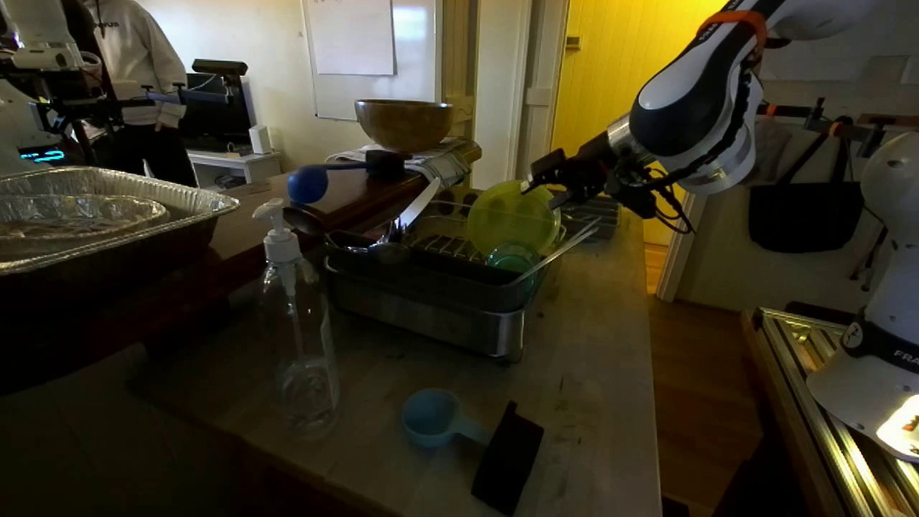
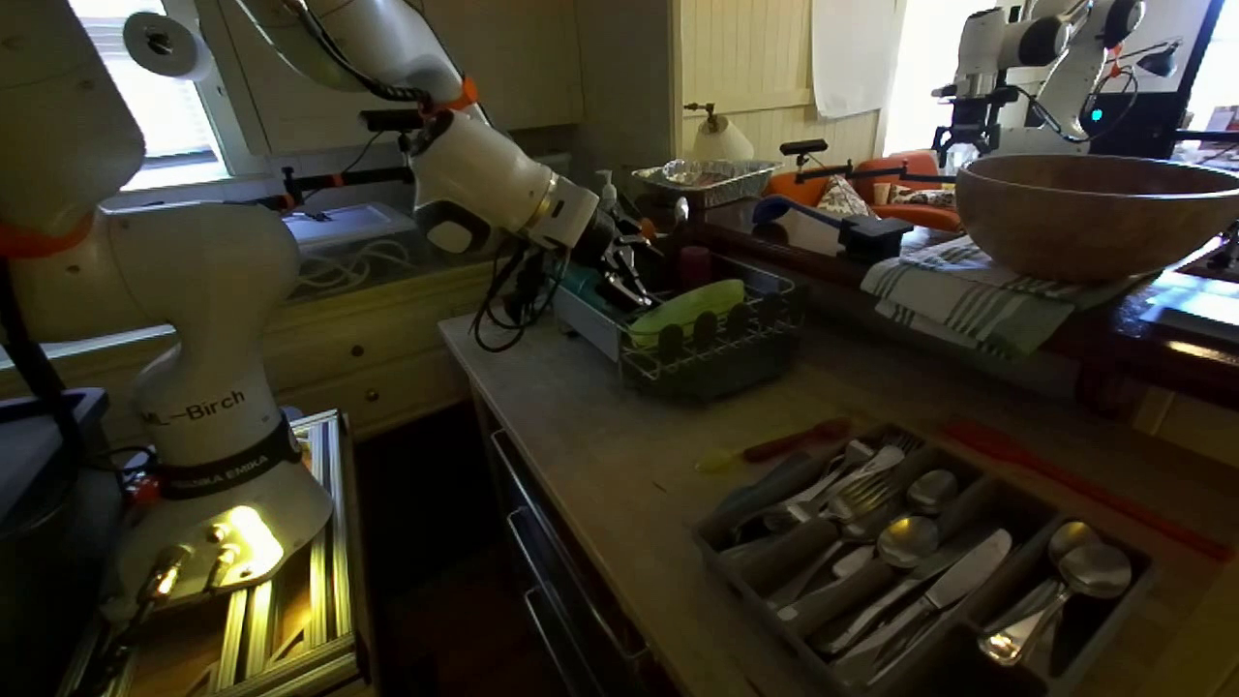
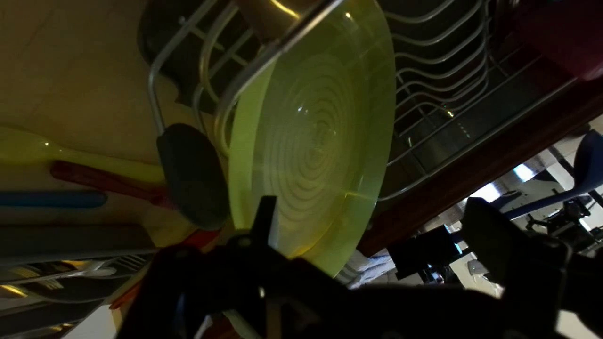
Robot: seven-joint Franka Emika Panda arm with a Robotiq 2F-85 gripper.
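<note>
A yellow-green plate [image 1: 508, 220] stands on edge in the dish rack [image 1: 413, 301], and its ringed face [image 3: 316, 141] fills the middle of the wrist view. My gripper [image 1: 544, 191] is open at the plate's upper edge as seen in exterior view 1. In exterior view 2 the gripper [image 2: 636, 265] hangs over the rack, close to the plate [image 2: 693, 312]. Dark fingers [image 3: 264, 220] spread wide at the bottom of the wrist view, with nothing held between them. Whether a finger touches the plate I cannot tell.
A clear cup [image 1: 514, 257] and a thin stick [image 1: 560, 250] sit at the rack's near end. A cutlery tray [image 2: 929, 569] lies beyond the rack. The pump bottle [image 1: 297, 345] and blue scoop [image 1: 432, 417] stand on the counter, whose right strip is bare.
</note>
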